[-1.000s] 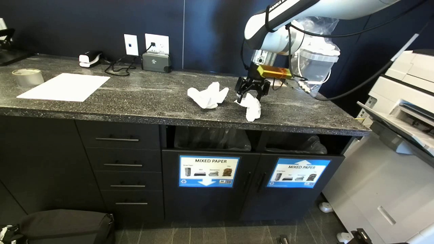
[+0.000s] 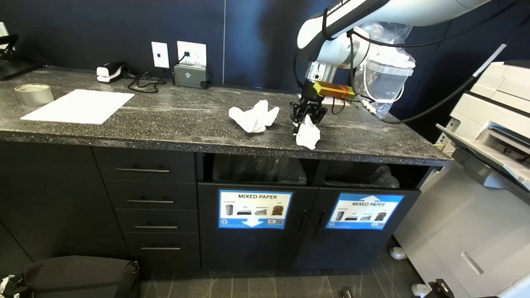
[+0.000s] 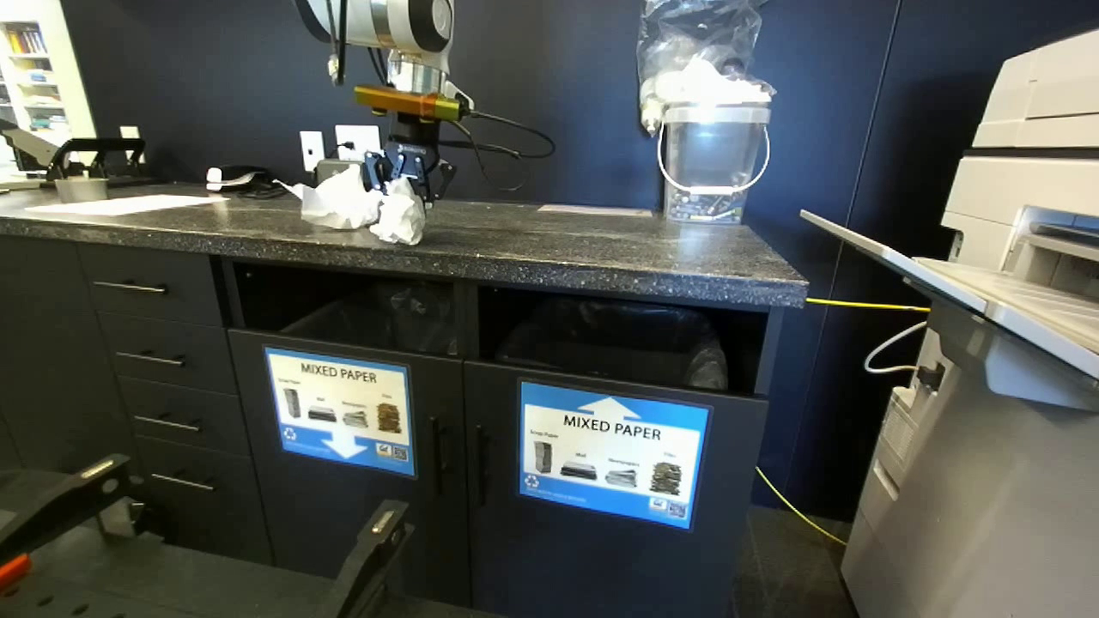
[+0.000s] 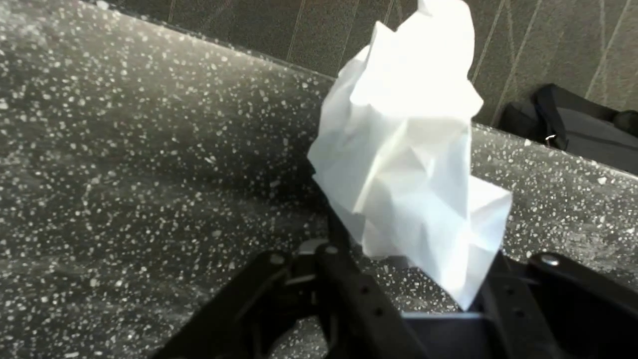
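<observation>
Two crumpled white papers lie on the dark speckled counter [image 2: 189, 116]. The right one [image 2: 308, 135] is close to the front edge, with my gripper [image 2: 305, 124] lowered onto its back part. The wrist view has this paper [image 4: 412, 161] stretching from between my fingers toward the counter edge. My fingers stand on either side of its near end, and the paper partly covers them; whether they press on it cannot be made out. The other crumpled paper [image 2: 254, 117] rests a little to the left, apart from my gripper.
Below the counter are two open bin slots [image 2: 258, 169], with "MIXED PAPER" signs [image 2: 256, 209] on their doors. A flat white sheet [image 2: 79, 106] and a tape roll [image 2: 34, 94] lie at left. A clear bucket [image 3: 716, 154] stands at the back right.
My gripper has come down slightly and its fingers have drawn closer together around the right paper. That paper has shifted and tilted a little. The left paper has stayed put.
</observation>
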